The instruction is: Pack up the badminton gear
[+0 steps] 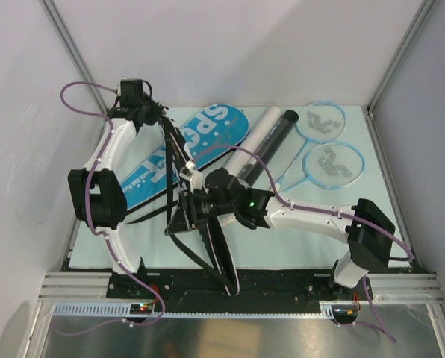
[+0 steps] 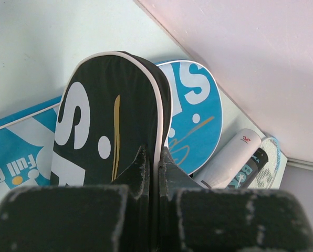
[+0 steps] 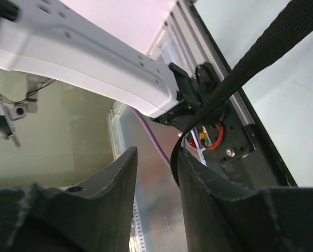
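A black racket bag (image 1: 219, 253) hangs on edge over the table, slanting from the back left to the front edge. My left gripper (image 1: 161, 113) is shut on its edge; in the left wrist view the bag's rounded end (image 2: 112, 110) rises beyond the fingers (image 2: 141, 173). The right gripper (image 1: 176, 230) is over the front middle, its fingers part open. A black strap (image 3: 240, 73) runs down against the inner side of one right finger (image 3: 190, 173), the other finger standing apart from it. In the top view, the strap (image 1: 170, 171) bends at this gripper.
A blue racket bag (image 1: 140, 183) lies flat at the left. White (image 1: 256, 139) and black (image 1: 281, 138) tubes lie behind the right arm. Two light-blue rackets (image 1: 333, 165) lie at the right. Clear table (image 1: 312, 242) shows at front right.
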